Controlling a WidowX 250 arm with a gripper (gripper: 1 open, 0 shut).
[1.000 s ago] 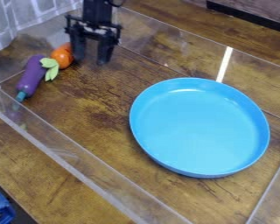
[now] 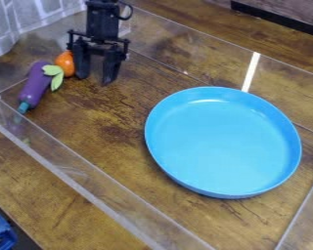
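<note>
The black gripper is low at the back left, just right of an orange round object, which it partly covers. Its two fingers point down near the tabletop; whether anything is between them is unclear. A purple eggplant-like toy lies to the left, with a pale green leafy piece beside it.
A large blue round tray fills the right middle of the wooden table. A white strip lies behind it. Clear plastic walls run along the left and right. The front middle is clear.
The gripper came lower and forward over the last second and shifted slightly left toward the orange object. The other objects look unmoved.
</note>
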